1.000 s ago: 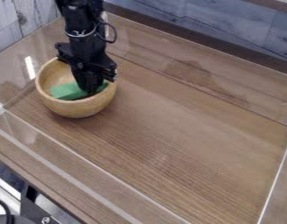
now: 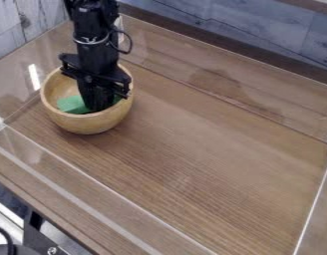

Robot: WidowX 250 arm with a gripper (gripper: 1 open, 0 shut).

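Observation:
A wooden bowl (image 2: 83,122) sits at the left of the table, with a green object (image 2: 69,104) partly visible inside it. My black gripper (image 2: 92,100) reaches down into the bowl from above, hiding much of the green object. Its fingertips are hard to make out, so whether they hold the object is unclear.
The wooden table (image 2: 219,169) is clear across the middle and right. A pale wall and the table's left edge lie near the bowl, with dark items (image 2: 7,239) beyond the lower-left corner.
The gripper has shifted slightly within the bowl and covers more of the green object, which shows less at its right side. The bowl is nearly where it was.

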